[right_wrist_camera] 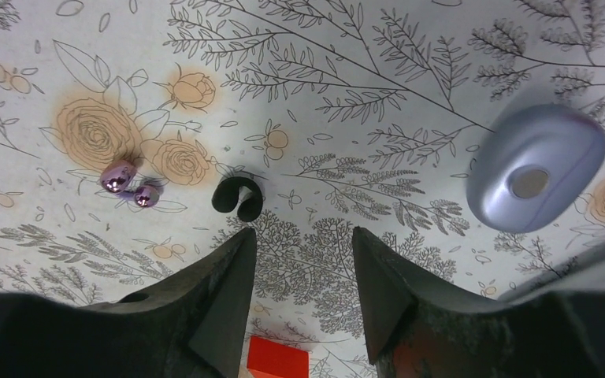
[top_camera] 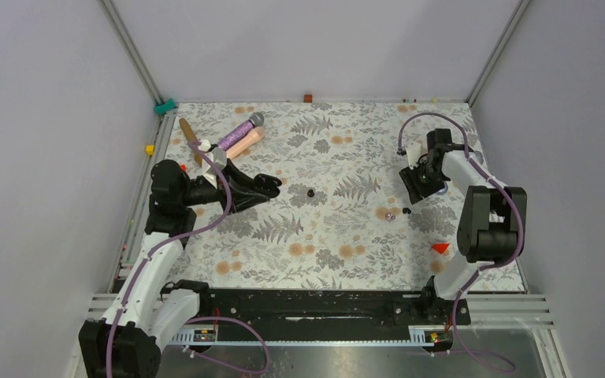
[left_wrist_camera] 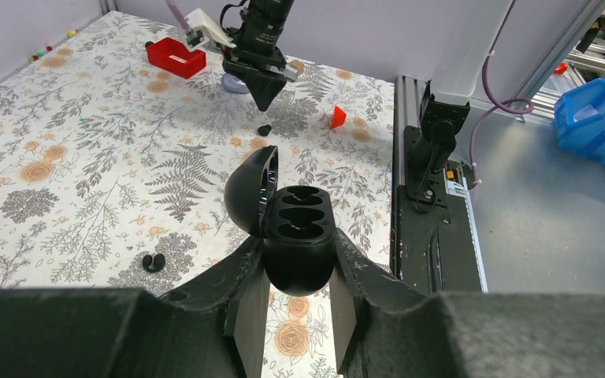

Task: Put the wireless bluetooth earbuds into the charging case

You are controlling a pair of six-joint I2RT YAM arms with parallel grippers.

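My left gripper is shut on the black charging case (left_wrist_camera: 303, 236), holding it above the table with its lid raised; the wells I can see in it look empty. A black earbud (right_wrist_camera: 238, 197) lies on the patterned cloth in the right wrist view, with a shiny purple earbud (right_wrist_camera: 130, 183) to its left. Another black earbud (left_wrist_camera: 154, 262) rests nearer the table's middle. My right gripper hangs over the cloth with its fingers apart and nothing between them. In the top view, it (top_camera: 413, 195) is just up from the black earbud.
A lilac rounded case (right_wrist_camera: 536, 169) sits right of my right gripper. An orange-red block (right_wrist_camera: 278, 358) lies close by, and a red tray (left_wrist_camera: 176, 58) stands farther off. A purple microphone (top_camera: 236, 135) lies beyond the left arm. The table's centre is mostly bare.
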